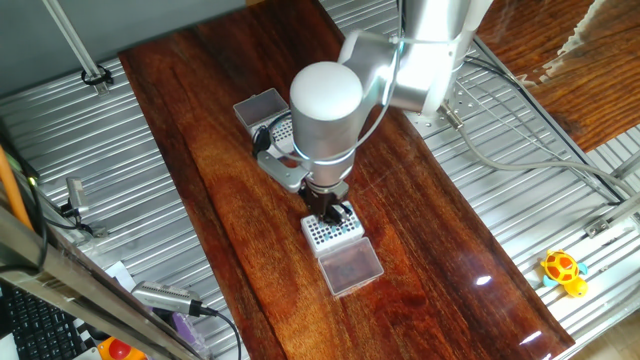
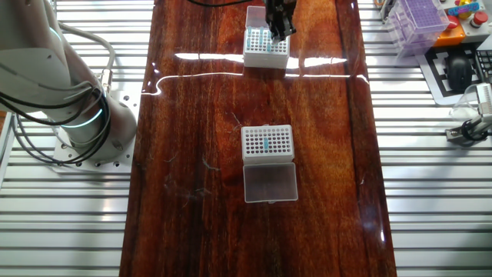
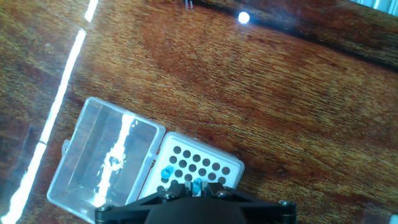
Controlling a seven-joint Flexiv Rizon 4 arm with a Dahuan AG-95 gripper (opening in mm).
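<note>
My gripper (image 1: 328, 210) points down over the back part of a white pipette-tip rack (image 1: 325, 238), whose clear lid (image 1: 352, 268) is folded open. In exterior view 2, the gripper (image 2: 281, 31) hides part of the same rack (image 2: 266, 59), and light-blue tips show in its holes. The wrist view has the dark fingers low in the frame, close around a blue tip (image 3: 196, 186). Whether they grip it is not clear. Another blue tip (image 3: 167, 172) stands in the rack, away from the fingers.
A second white rack (image 2: 267, 159) with its lid (image 2: 270, 183) open lies on the wooden table (image 2: 200, 223), with blue showing near its middle. Bare wood separates the two racks. A toy turtle (image 1: 562, 268) sits off the table to the right.
</note>
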